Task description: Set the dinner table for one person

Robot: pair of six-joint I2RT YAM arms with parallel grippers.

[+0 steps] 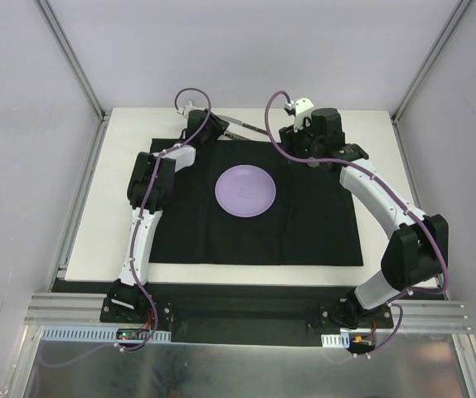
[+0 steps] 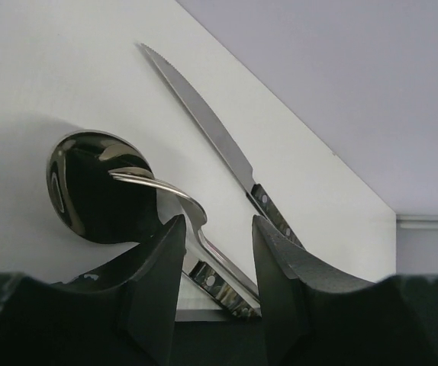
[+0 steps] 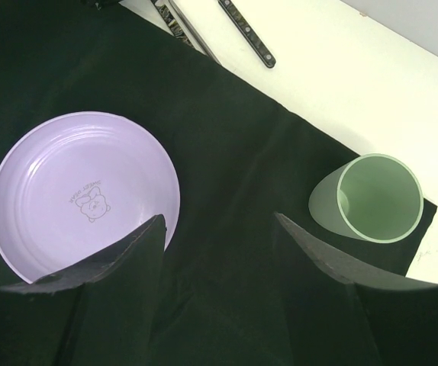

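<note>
A lilac plate sits centred on the black mat. At the back left, my left gripper hovers open over cutlery on the white table: a fork rests across a black-handled spoon, with a knife apart behind them. My right gripper is open with nothing between its fingers, above the mat between the plate and a green cup, which stands near the mat's back right corner.
The front half of the black mat is otherwise clear. White table borders the mat, with walls behind and at both sides. The right arm covers much of the mat's back right in the top view.
</note>
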